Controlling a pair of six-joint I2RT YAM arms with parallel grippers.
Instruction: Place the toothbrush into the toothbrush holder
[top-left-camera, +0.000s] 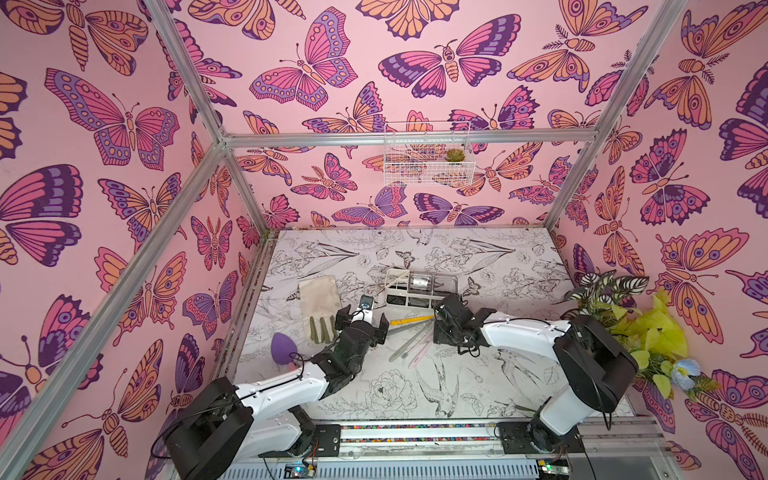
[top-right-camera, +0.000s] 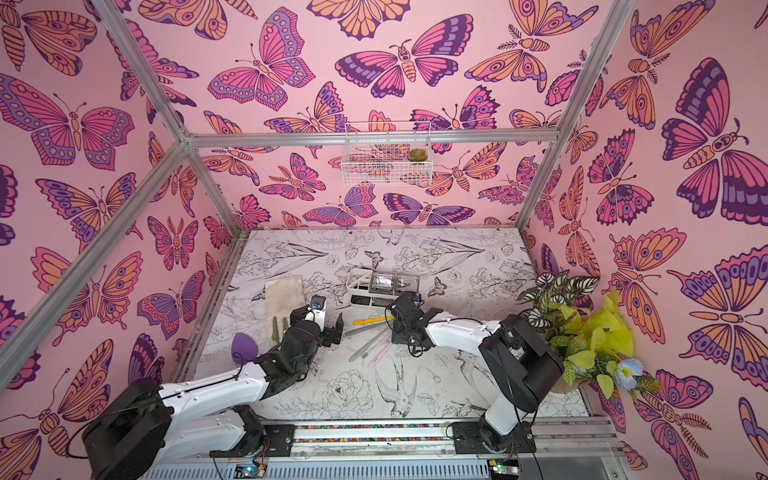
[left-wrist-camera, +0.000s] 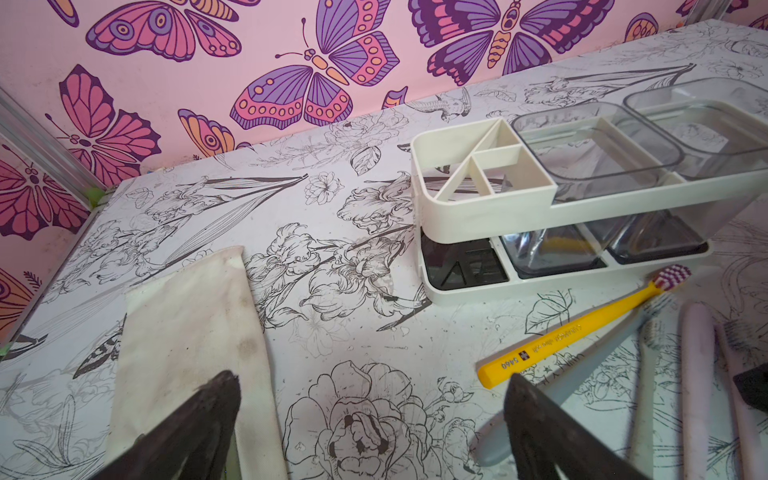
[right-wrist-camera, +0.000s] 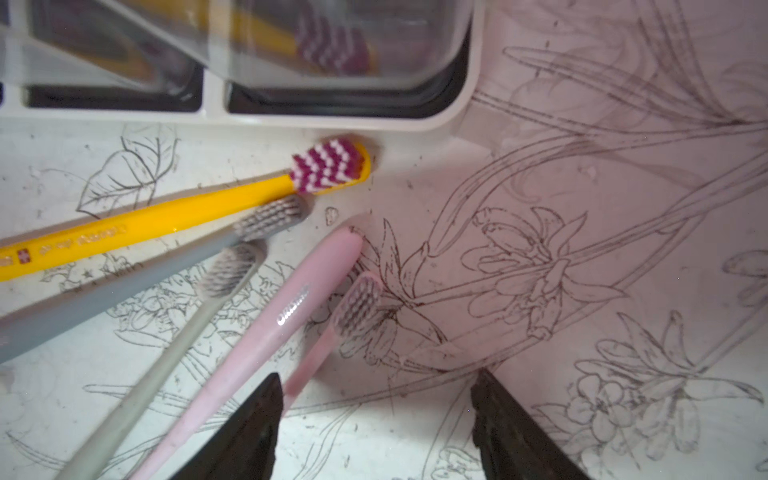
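Note:
Several toothbrushes lie on the table in front of the holder (left-wrist-camera: 480, 216): yellow (right-wrist-camera: 208, 212), grey (right-wrist-camera: 136, 280), pale green (right-wrist-camera: 160, 376), and two pinks, the thicker pink one (right-wrist-camera: 264, 328) and a thinner one (right-wrist-camera: 320, 352). The holder has cream trays and clear compartments. My left gripper stands open left of the brushes, facing the holder, with nothing between its fingers. My right gripper is over the brush heads, fingers apart, the thin pink brush beside its left finger.
A cream cloth (top-left-camera: 318, 300) and a purple teardrop item (top-left-camera: 284, 348) lie on the left. A plant with yellow and blue flowers (top-left-camera: 664, 336) stands at the right edge. The back of the table is clear apart from the holder.

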